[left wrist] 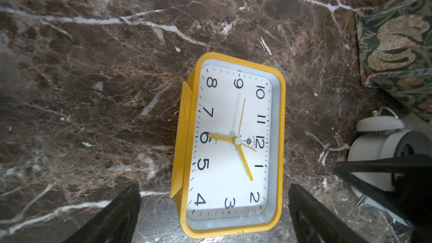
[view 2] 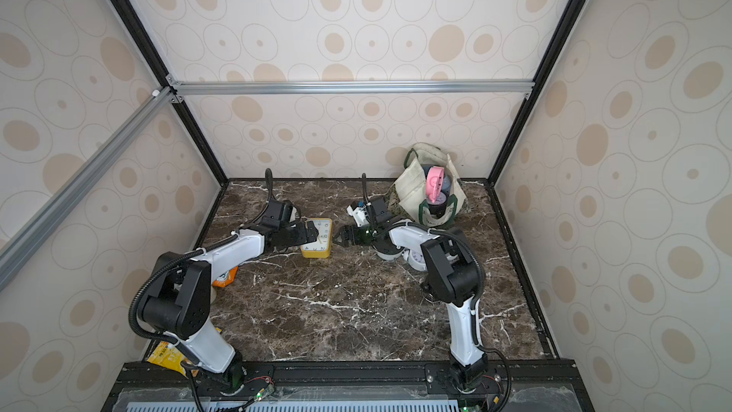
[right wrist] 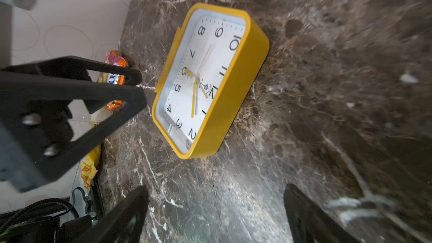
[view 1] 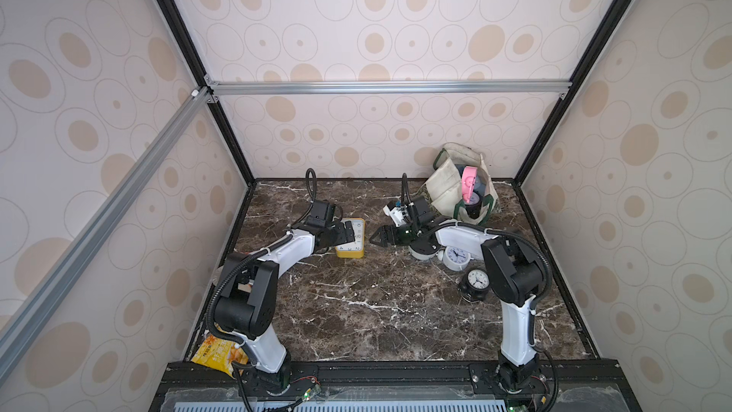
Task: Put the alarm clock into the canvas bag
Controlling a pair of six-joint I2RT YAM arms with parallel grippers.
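A rectangular yellow alarm clock (view 1: 350, 252) with a white face lies face up on the marble table between my two grippers. Just left of it, my left gripper (view 1: 347, 235) stands open. In the left wrist view the clock (left wrist: 238, 162) lies ahead, its near end between the spread fingers, which do not visibly touch it. My right gripper (view 1: 381, 237) is to its right, open and empty; in the right wrist view a gap of table separates the clock (right wrist: 204, 81) from the fingers. The canvas bag (view 1: 444, 187) leans open at the back right, holding a pink item (view 1: 468, 181).
White round clocks (view 1: 457, 258) sit under the right arm, with a black clock (view 1: 477, 280) in front. A patterned box (left wrist: 400, 45) stands back right of the yellow clock. A yellow snack bag (view 1: 219, 352) lies front left. The table's front middle is bare.
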